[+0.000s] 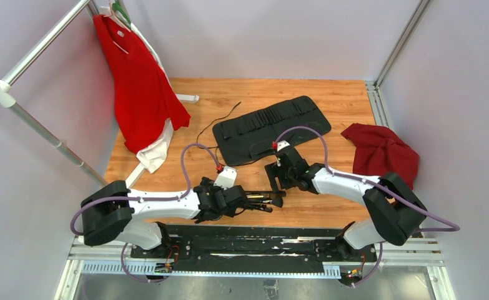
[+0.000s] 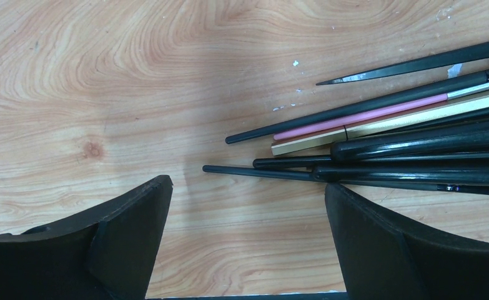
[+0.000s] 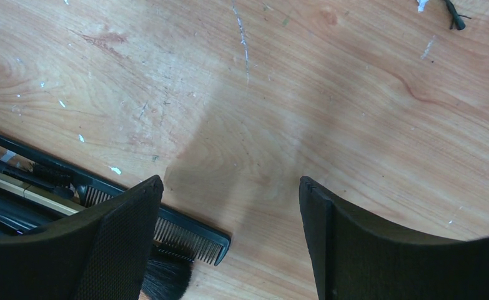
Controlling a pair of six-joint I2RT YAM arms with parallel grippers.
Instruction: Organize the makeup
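Note:
A loose bundle of makeup brushes [image 1: 268, 200] lies on the table's front part, their handles partly under my left gripper in the top view. Among them the left wrist view shows a pink handle [image 2: 360, 117], a gold square handle [image 2: 310, 142] and several black ones. My left gripper stands open over the handle ends, with no brush gripped. A black comb [image 3: 195, 237] and a dark brush head [image 3: 167, 275] show beside the left finger of my right gripper, which is open over bare wood. The black brush roll [image 1: 270, 125] lies unrolled behind, its row of slots looking empty.
A dark red cloth [image 1: 384, 152] is heaped at the right. On the left, a rack [image 1: 35, 128] carries a red garment [image 1: 138, 81]. The roll's thin tie [image 1: 212, 125] trails on the wood. Bare table lies right of the brushes.

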